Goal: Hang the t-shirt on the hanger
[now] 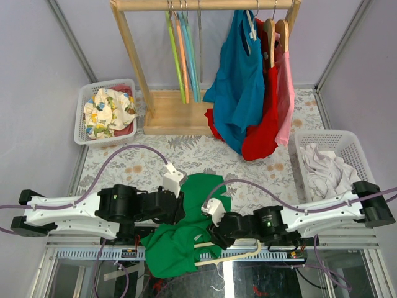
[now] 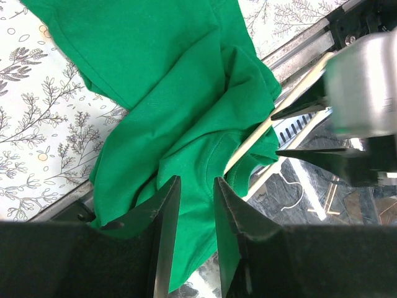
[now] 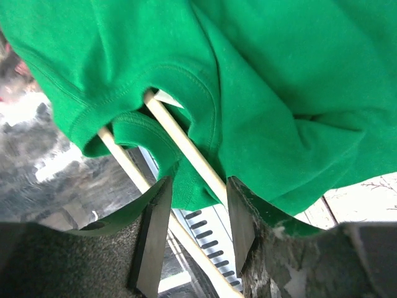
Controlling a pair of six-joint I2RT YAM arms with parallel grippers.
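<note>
A green t shirt lies bunched at the table's front edge, partly hanging over it. One end of a pale wooden hanger is inside the shirt's neck opening; the other end sticks out to the right. In the right wrist view the hanger runs from the collar down past my open right gripper, whose right fingertip overlaps its upper bar. My left gripper is open over the shirt, with no cloth visibly pinched between its fingers.
A wooden rack behind holds bare hangers and blue, red and pink garments. A basket of patterned cloth stands left, a basket of white cloth right. Both grippers are close together above the shirt.
</note>
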